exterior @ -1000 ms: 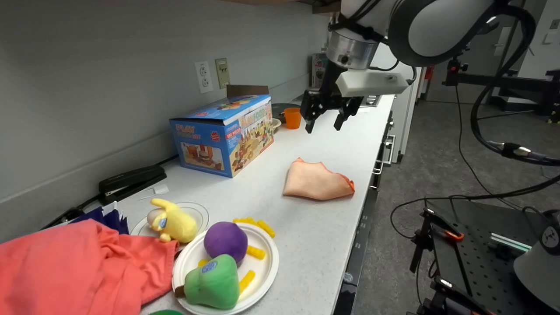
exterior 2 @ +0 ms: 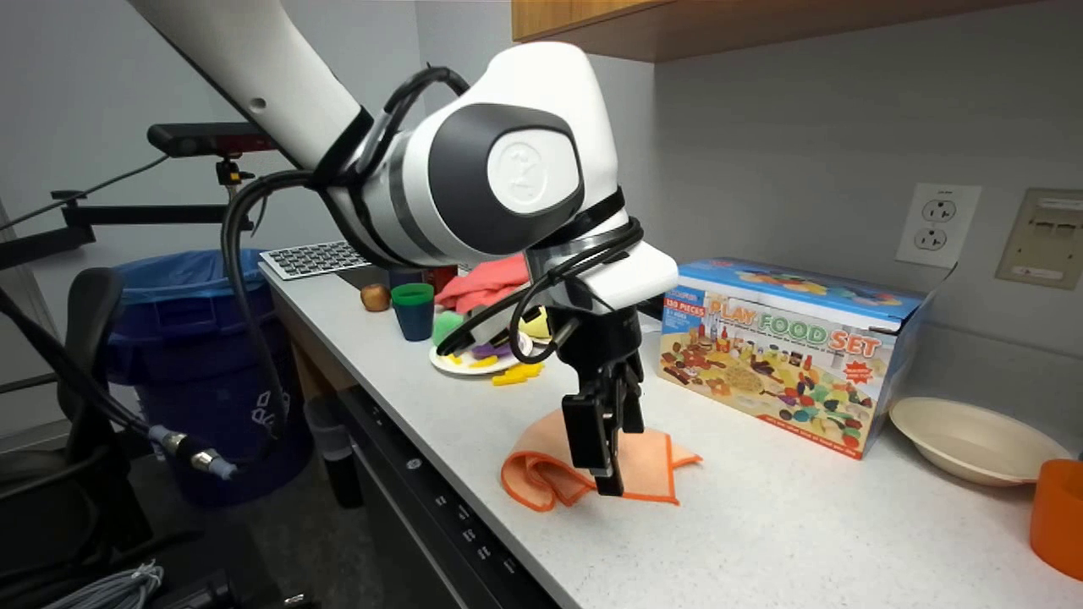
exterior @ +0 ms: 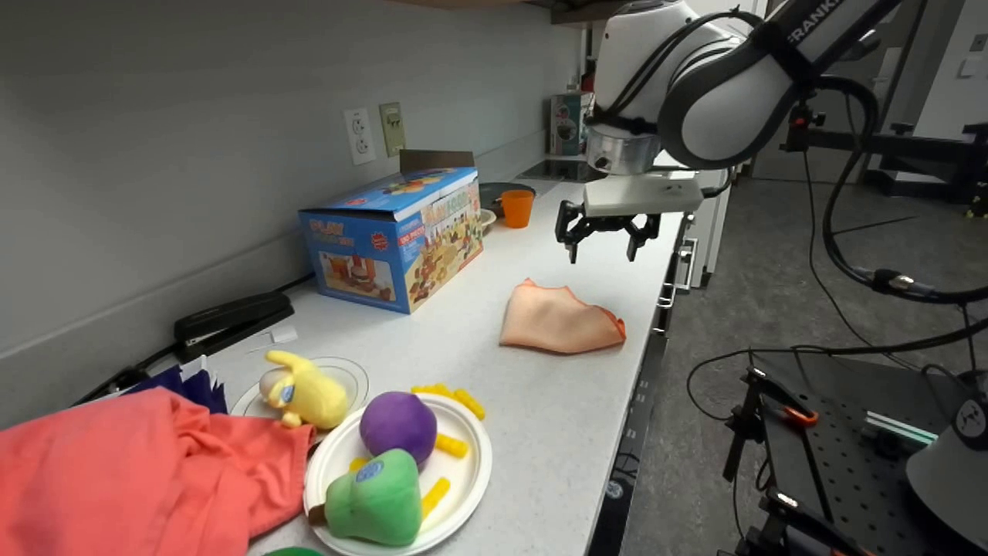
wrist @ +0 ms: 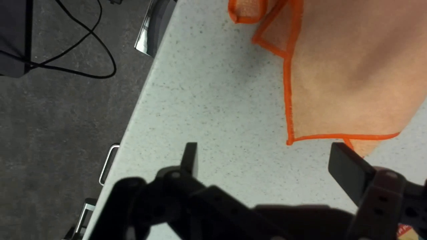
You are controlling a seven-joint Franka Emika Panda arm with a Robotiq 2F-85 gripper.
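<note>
A peach cloth with orange edging [exterior: 561, 320] lies partly folded on the counter; its near edge curls over in exterior view 2 [exterior 2: 594, 462]. My gripper [exterior: 602, 252] hangs above the counter on the far side of the cloth, as exterior view 1 shows it, with its fingers spread. In the wrist view the cloth [wrist: 352, 76] fills the upper right, and one straight corner of it points down to a level just above the fingertips. Only bare counter shows between the fingers of my gripper, and they hold nothing.
A blue play food box [exterior: 398, 236] stands by the wall, with an orange cup [exterior: 516, 208] beyond it. A white plate [exterior: 477, 482] carries plush food, and a red cloth [exterior: 139, 472] lies beside it. The counter's edge [wrist: 136, 108] drops off to the floor.
My gripper has come lower and to the right in exterior view 1, and its tilt has turned to point more straight down. The peach cloth has stayed where it was.
</note>
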